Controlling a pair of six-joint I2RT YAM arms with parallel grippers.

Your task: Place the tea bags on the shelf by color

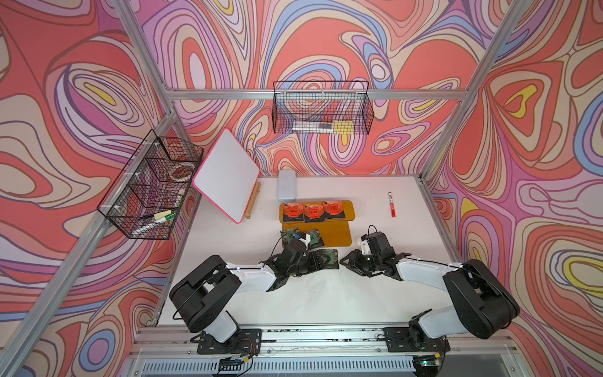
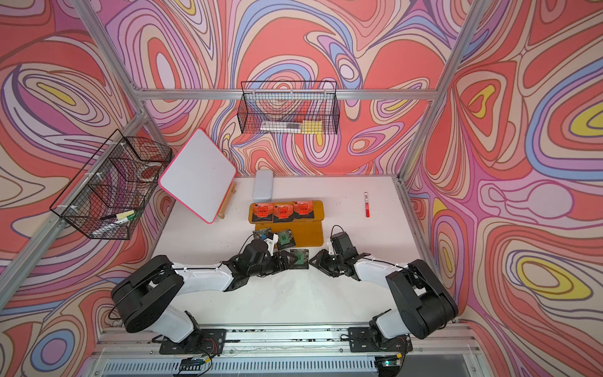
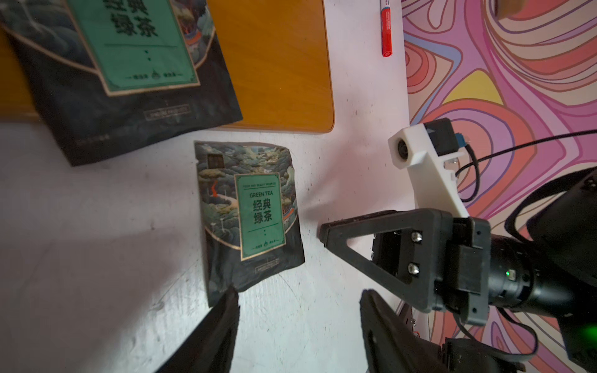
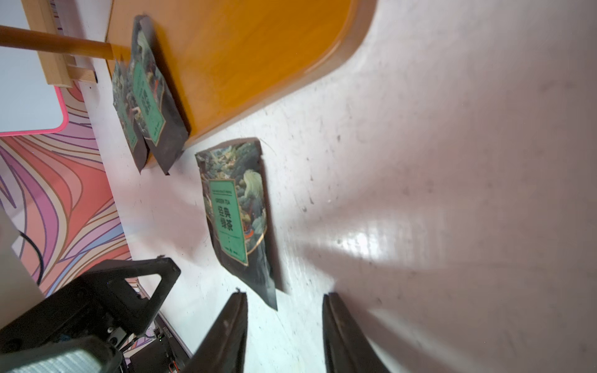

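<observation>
A dark tea bag with a green label (image 3: 261,214) lies face up on the white table, in front of the orange-brown shelf (image 1: 336,233). Three red bags (image 1: 314,212) stand side by side on the shelf's back row. Two green bags (image 2: 285,238) are at the left of its front row, one partly behind my left arm. My left gripper hovers near the loose bag's left side, fingers apart, with only bare table showing between them. To the bag's right is my right gripper, its fingers also apart and empty; a lower corner of the bag lies near them.
A tilted whiteboard (image 1: 227,176) stands at the back left, with a grey case (image 1: 287,184) beside it. A red marker (image 1: 392,204) lies at the back right. Bare table surrounds the shelf's right side.
</observation>
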